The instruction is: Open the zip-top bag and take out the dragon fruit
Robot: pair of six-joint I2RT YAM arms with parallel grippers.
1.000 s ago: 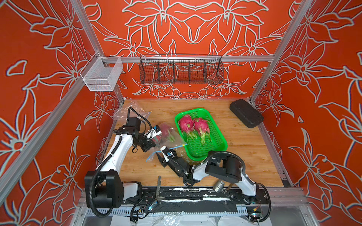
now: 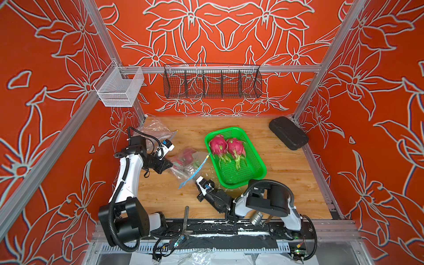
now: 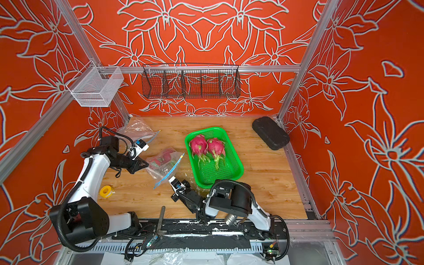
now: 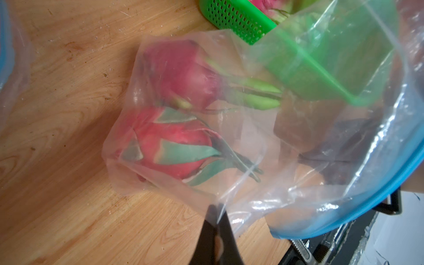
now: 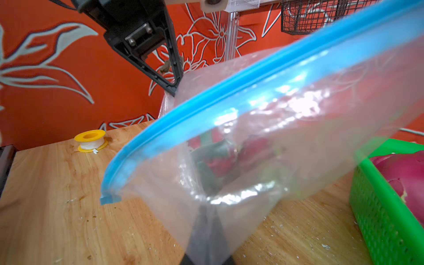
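A clear zip top bag (image 4: 260,132) with a blue zip strip (image 5: 247,79) holds two dragon fruits (image 4: 181,141), red with green leaf tips, lying side by side in its closed end. At the bag's side edge, my left gripper is shut, with the film gathered at its tips. My right gripper is shut on film below the zip strip, and its fingers show only dimly through the plastic. The zip strip slants upward. Whether its two lips are parted cannot be told.
Beside the bag stands a green basket (image 2: 260,170) with two dragon fruits (image 2: 217,144) in it. Another clear bag (image 2: 156,128) lies behind the left arm. A yellow tape roll (image 3: 106,191) and a black case (image 2: 288,132) rest near the sides.
My left gripper has moved left and slightly back, drawing the bag with it. The zip strip has swung from nearly level to a steep slant. The right gripper has shifted slightly right.
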